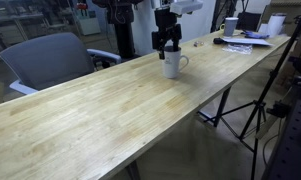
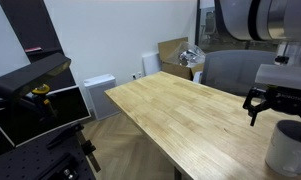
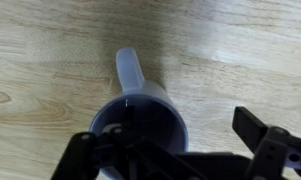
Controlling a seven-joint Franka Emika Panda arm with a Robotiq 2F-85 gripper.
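Observation:
A white mug (image 1: 172, 67) stands upright on the wooden table, its handle to the right in exterior view 1. Just over its rim is my open gripper (image 1: 167, 45). From the wrist, the mug's handle (image 3: 129, 68) points up the picture and its inside looks dark. One of the fingers (image 3: 115, 145) overlaps the mug's opening, while the other lies outside the wall to the right, so the rim passes between them. Whether the first finger is inside the mug or only above it I cannot tell. Exterior view 2 shows the mug (image 2: 288, 152) cut off at the right edge.
Much of the wooden table (image 1: 80, 115) is bare to the left of the mug. Behind it stands a grey office chair (image 1: 50, 62). Farther along the table lie papers (image 1: 245, 41) and another mug (image 1: 230, 26).

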